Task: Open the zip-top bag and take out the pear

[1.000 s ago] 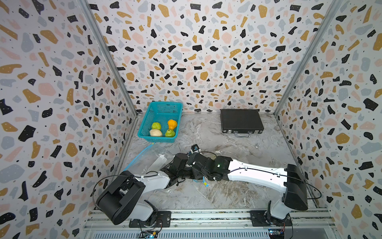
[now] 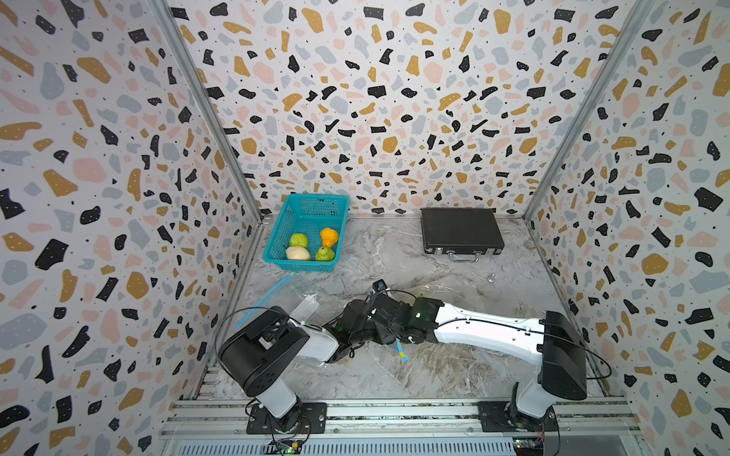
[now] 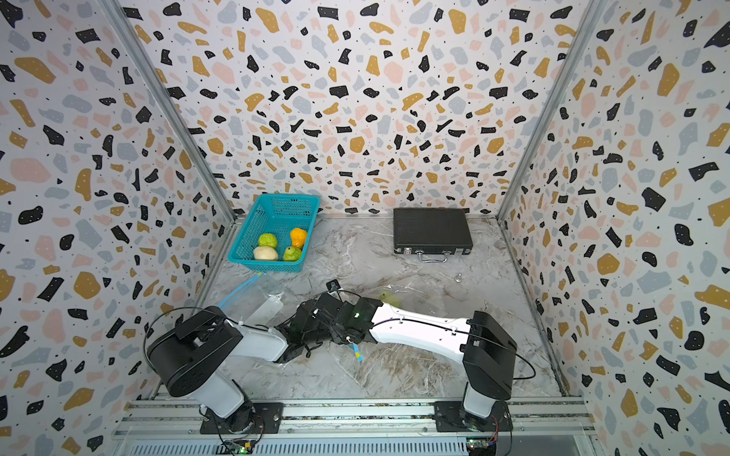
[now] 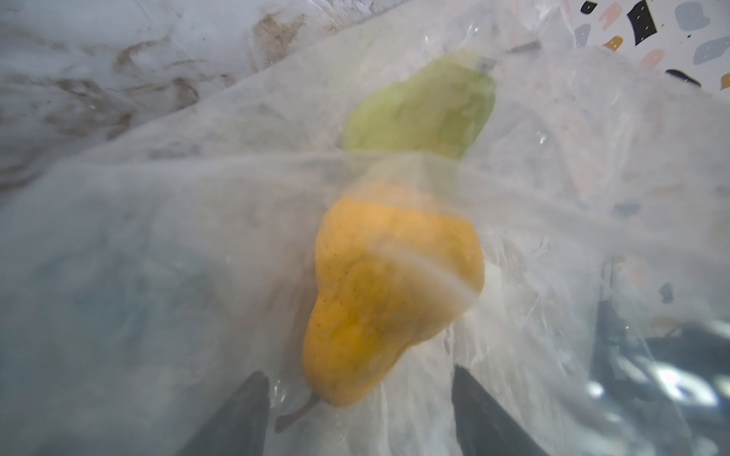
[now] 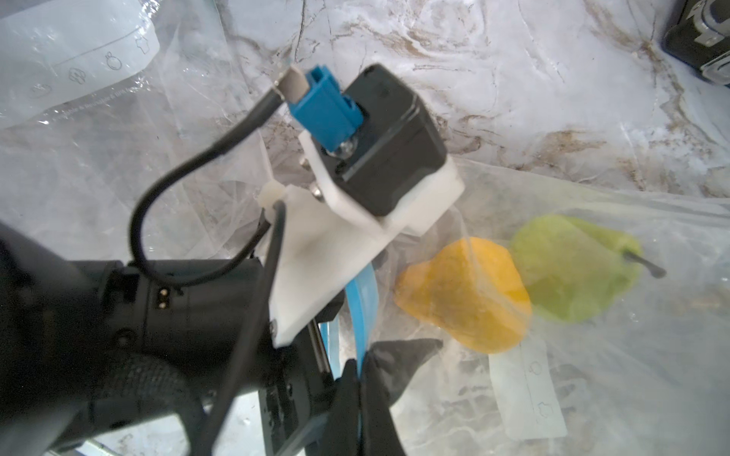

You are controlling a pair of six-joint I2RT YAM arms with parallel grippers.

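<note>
Inside the clear bag (image 5: pixel 669 364) lie a yellow pear (image 5: pixel 471 296) and a green pear (image 5: pixel 574 266), side by side. In the left wrist view the yellow pear (image 4: pixel 388 296) is close, its stem end between the spread fingers of my open left gripper; the green pear (image 4: pixel 426 106) lies beyond it under film. Filmy plastic surrounds the pears and those fingers. My right gripper is shut on the bag's blue edge strip (image 5: pixel 362 304). From above, the arms hide most of the bag; a blue strip end (image 2: pixel 401 351) pokes out in front.
A teal basket (image 2: pixel 277 235) with several fruits stands at back left. Another clear bag with a blue strip (image 2: pixel 262 301) lies at left. A black case (image 2: pixel 462 228) sits at back right; the table (image 2: pixel 380 247) between is clear.
My left arm has swung to the right, its elbow rising and its gripper pushing further toward the right gripper. The right gripper and the blue strip have shifted slightly right.
</note>
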